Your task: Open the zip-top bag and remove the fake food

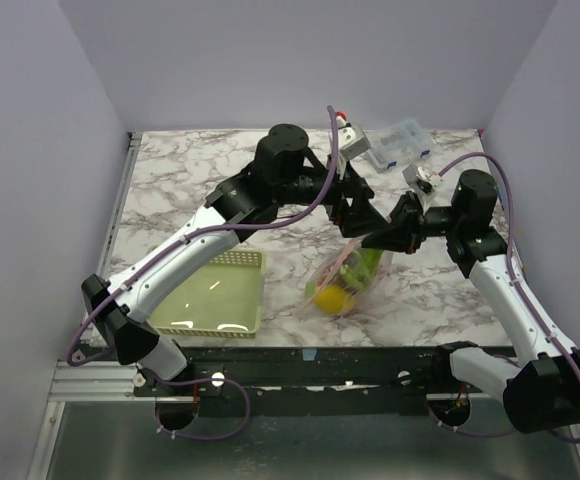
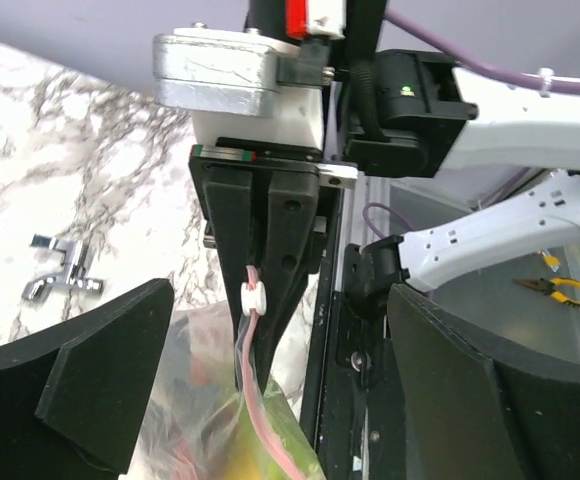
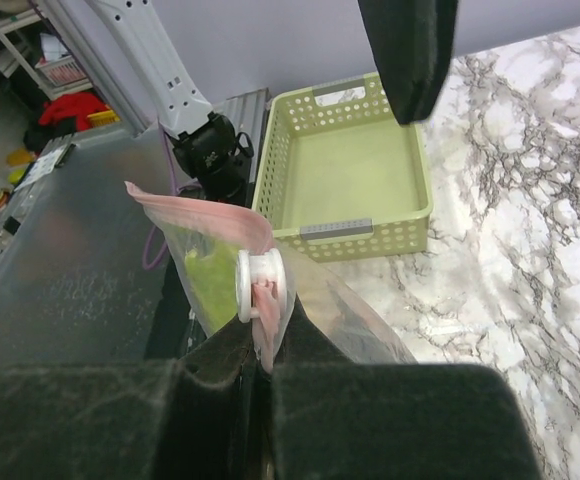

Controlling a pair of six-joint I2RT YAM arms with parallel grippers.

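The zip top bag (image 1: 332, 280) stands on the marble table with a yellow item and green food inside, its pink zip strip on top. My right gripper (image 1: 386, 236) is shut on the bag's top at the white slider, which also shows in the left wrist view (image 2: 253, 300). My left gripper (image 1: 355, 215) hovers above the bag beside the right one, open, its dark fingers either side of the slider in the left wrist view.
A green basket (image 1: 210, 290) sits at the front left. A clear plastic box (image 1: 399, 143) lies at the back right. A metal piece (image 2: 66, 268) lies on the table in the left wrist view. The table's front edge is close to the bag.
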